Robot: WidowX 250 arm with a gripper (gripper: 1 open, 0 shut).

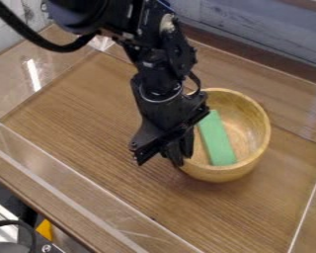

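Note:
A round wooden bowl [237, 158] sits on the wooden table, right of centre, with a flat mint-green bar [216, 138] lying inside it. The black gripper [161, 153] is low at the bowl's left side, its fingers pointing down and partly overlapping the rim in the view. Whether it is open or shut, or holds anything, is hard to make out.
The table [88, 158] is clear to the left and in front. Pale panelled walls stand at the back. A clear strip runs along the near left edge, with cables and a small yellow item beyond it.

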